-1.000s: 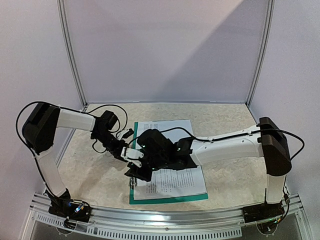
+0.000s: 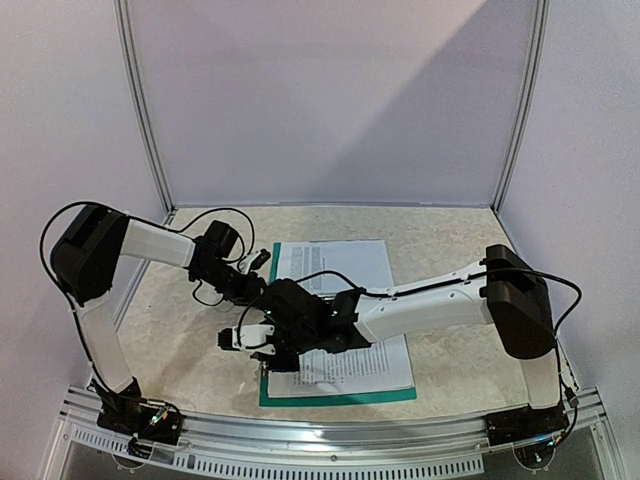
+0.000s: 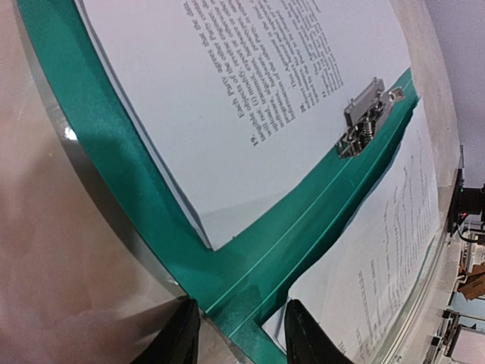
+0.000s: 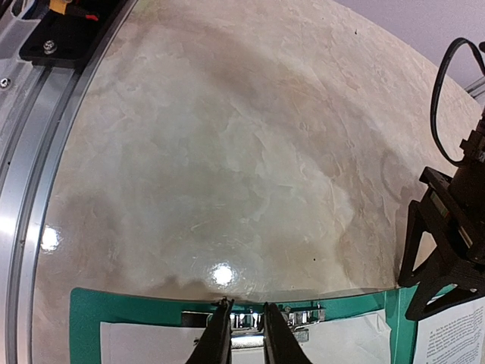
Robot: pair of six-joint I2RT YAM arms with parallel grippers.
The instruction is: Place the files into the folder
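A green folder (image 2: 338, 399) lies spread open, with a white printed stack (image 2: 345, 262) on its far half and more printed sheets (image 2: 350, 373) on its near half. In the left wrist view a metal clip (image 3: 369, 117) sits by the fold. My left gripper is open at the folder's left edge near the fold, its fingertips (image 3: 183, 322) apart. My right gripper is part open just over the metal clip (image 4: 309, 317) at the near half's edge; whether its fingers touch the clip cannot be told. The right arm hides the folder's middle in the top view.
Both arms' hands stand close together at the folder's left side; the left gripper's black body (image 4: 447, 235) shows in the right wrist view. Bare table (image 2: 455, 235) lies to the right and left. A metal rail (image 2: 330, 430) runs along the front.
My right arm has swung left, taking its gripper past the folder's left edge in the top view. My left gripper has shifted slightly right. The far stack has slid slightly right.
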